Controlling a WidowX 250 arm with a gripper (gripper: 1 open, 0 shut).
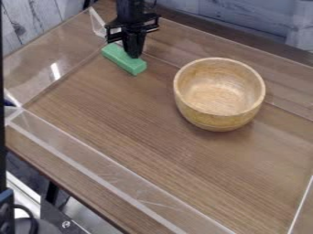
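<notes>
A black gripper [132,47] reaches down from the top of the view over a green rectangular block [123,64] lying on the wooden table [146,174] at the back left. The gripper's lower end is at the block's upper right part, partly covering it; its fingers are small and dark, and whether anything is between them cannot be made out.
A large, empty wooden bowl [219,114] stands right of the block. The front and left of the table are clear. A white wall closes off the back, and the table's edge runs along the lower left.
</notes>
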